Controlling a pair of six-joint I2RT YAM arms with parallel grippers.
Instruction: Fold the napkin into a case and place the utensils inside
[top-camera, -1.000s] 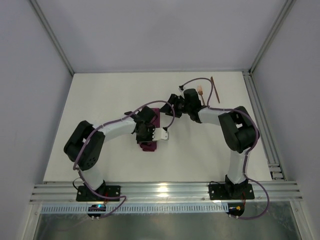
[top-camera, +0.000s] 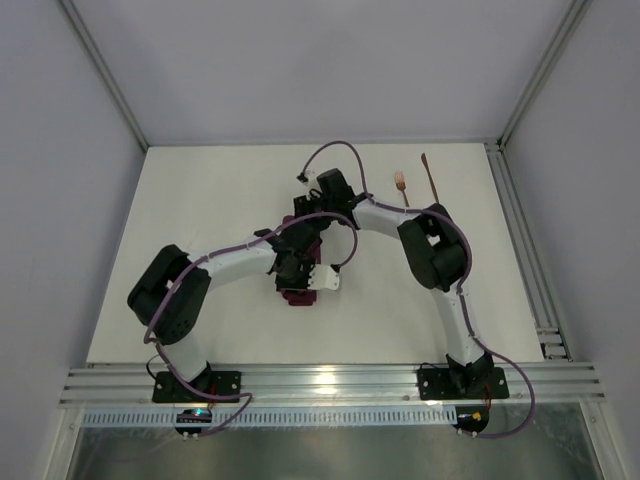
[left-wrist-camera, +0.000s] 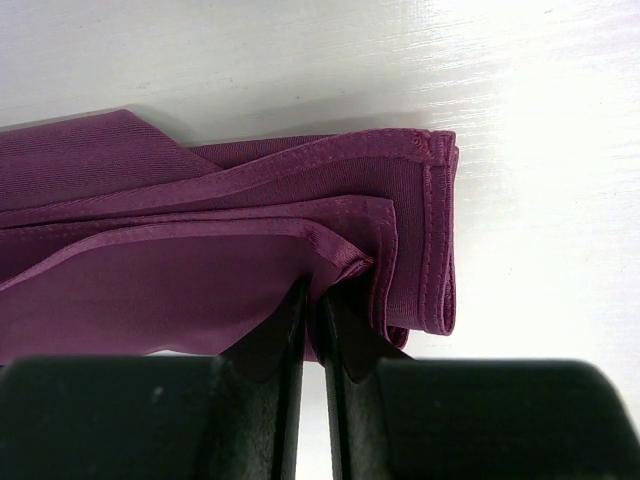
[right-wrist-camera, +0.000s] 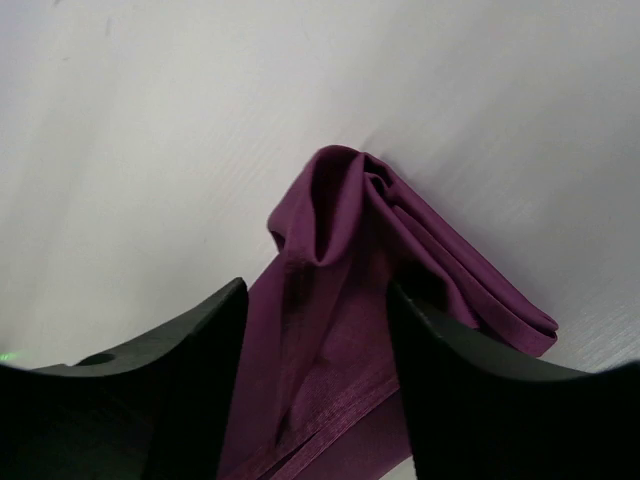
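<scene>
The maroon napkin (top-camera: 301, 298) lies folded in layers on the white table, mostly under both grippers in the top view. My left gripper is at one end of it, its fingertips nearly together on a bunched fold of the hem; whether they are fully closed on it is hard to tell. My right gripper hangs over the napkin's other end with fingers apart, a raised fold (right-wrist-camera: 325, 210) of cloth between and beyond them. The wooden fork (top-camera: 400, 183) and a second wooden utensil (top-camera: 431, 175) lie at the back right.
The white table (top-camera: 180, 200) is clear at left and along the front. My right arm reaches across the table between the napkin and the utensils.
My right gripper has moved left, from beside the utensils to over the napkin's far end. My left gripper has shifted very slightly at the near end.
</scene>
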